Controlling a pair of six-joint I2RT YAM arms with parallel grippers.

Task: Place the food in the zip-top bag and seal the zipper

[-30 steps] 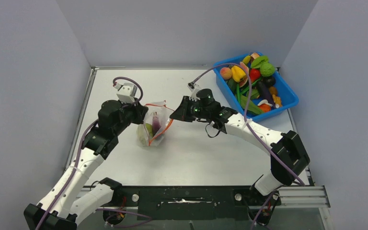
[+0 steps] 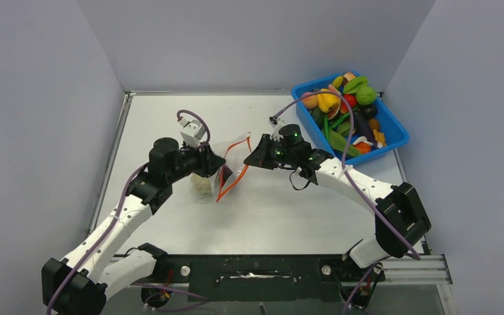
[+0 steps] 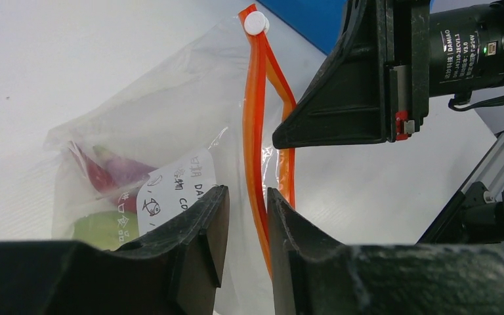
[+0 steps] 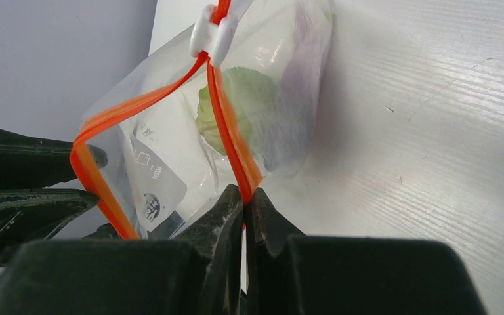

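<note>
A clear zip bag (image 2: 203, 187) with orange zipper sits mid-table, holding a pale green item (image 4: 233, 98) and purple produce; its mouth gapes in the right wrist view. A white slider (image 3: 256, 23) is on the orange strip. My right gripper (image 2: 249, 161) is shut on one orange zipper strip (image 4: 230, 125). My left gripper is part open at the other strip (image 3: 254, 131), which runs down at its fingertips; whether it grips it I cannot tell.
A blue bin (image 2: 397, 134) full of vegetables stands at the back right. The table (image 2: 269, 223) is clear in front of the bag and to its right.
Both grippers have moved rightward, the left one further, and the bag's orange mouth has shifted right with them.
</note>
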